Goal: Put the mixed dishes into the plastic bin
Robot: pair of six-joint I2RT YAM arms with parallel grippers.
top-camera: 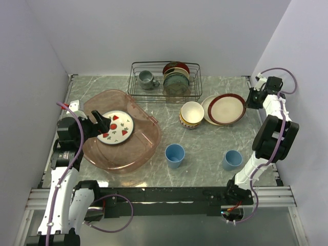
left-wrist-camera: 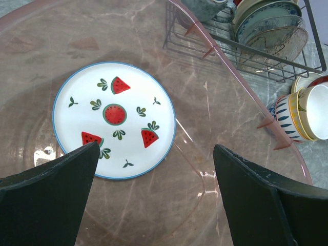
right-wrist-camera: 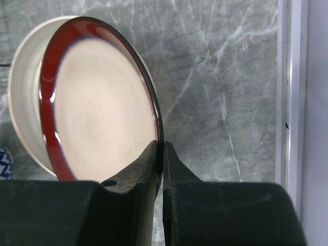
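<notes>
At the right of the counter, my right gripper is shut on the rim of a cream plate with a red-brown border (right-wrist-camera: 102, 97). In the right wrist view this plate is tilted, overlapping a plain white plate (right-wrist-camera: 25, 87) beneath it. Inside the clear brownish plastic bin (top-camera: 146, 148) lies a white plate with watermelon pictures (left-wrist-camera: 115, 138). Over that bin my left gripper stands open, its fingers wide apart with nothing between them; the watermelon plate is below it.
Stacked bowls (top-camera: 191, 113) stand left of the plates. Two blue cups (top-camera: 175, 155) stand toward the front. A wire rack (top-camera: 164, 97) at the back holds a mug (top-camera: 146, 80) and several plates. A wall borders the right side.
</notes>
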